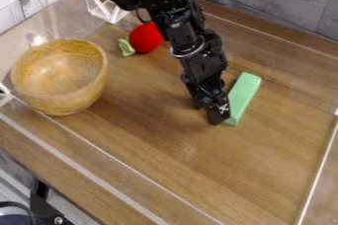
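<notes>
My black arm reaches down from the top centre of the camera view, and its gripper (pixel 211 109) is low over the wooden table (pixel 185 170), at the left side of a pale green block (pixel 240 97). Whether the fingers are open or shut, or hold the block, is hard to make out against the dark gripper.
A tan bowl (pixel 55 76) sits at the left. A red round object with a green part (pixel 144 37) lies behind the arm, near a white wire-like item (pixel 109 0) at the back left. The front and right of the table are clear.
</notes>
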